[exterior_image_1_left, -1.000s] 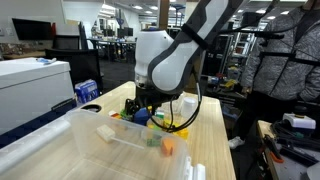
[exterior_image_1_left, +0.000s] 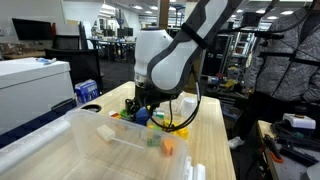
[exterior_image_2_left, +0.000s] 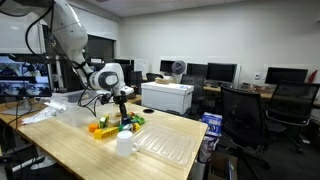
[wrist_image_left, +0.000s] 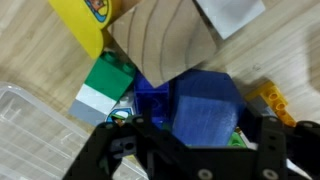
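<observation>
In the wrist view a rounded blue object (wrist_image_left: 208, 105) lies between the two black fingers of my gripper, which stand apart on either side of it. Whether the fingers press on it I cannot tell. From the side, my gripper (exterior_image_1_left: 143, 104) points straight down, low over the pile on the table, with the blue object (exterior_image_1_left: 142, 117) just beneath it. In the other exterior view my gripper (exterior_image_2_left: 123, 108) is likewise down among the coloured pieces, its fingertips too small to make out.
Beside the blue object lie a wooden block (wrist_image_left: 165, 38), a green-and-white block (wrist_image_left: 103, 85) and a yellow piece (wrist_image_left: 82, 20). A clear plastic bin (exterior_image_1_left: 130, 150) is close by. A white mug (exterior_image_2_left: 125, 145) stands apart; the table (exterior_image_2_left: 75, 150) has bare room.
</observation>
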